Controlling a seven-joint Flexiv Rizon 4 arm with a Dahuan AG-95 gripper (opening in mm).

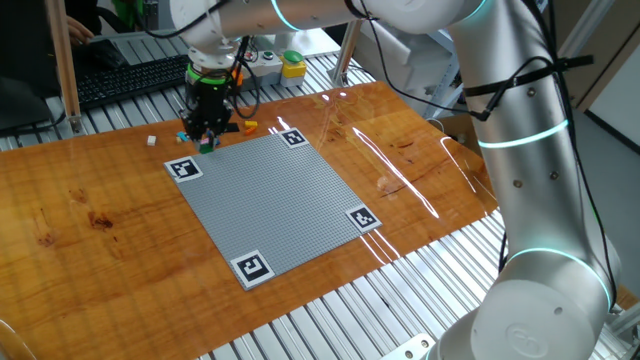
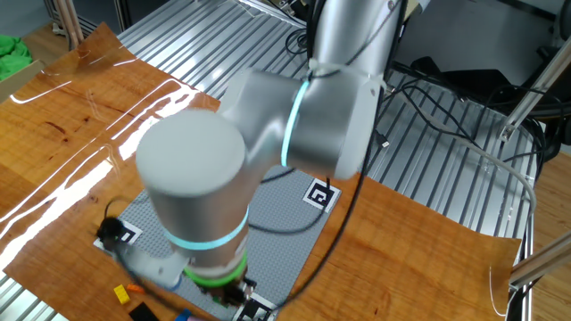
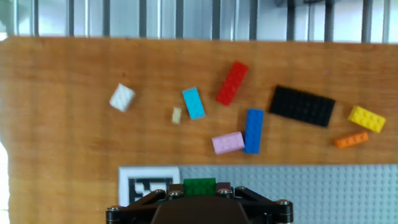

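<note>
A green brick sits between the fingers of my gripper, which is shut on it, at the bottom of the wrist view. In exterior view 1 the green brick shows under the gripper, by the far-left corner of the grey baseplate. Beside it lies that corner's printed marker. How high the brick is over the plate I cannot tell. In exterior view 2 the arm hides much of the plate, and the fingertips are not clear.
Loose bricks lie beyond the plate: white, tan, cyan, red, pink, blue, black, yellow and orange. The baseplate's visible studs are bare. Open wood surrounds it.
</note>
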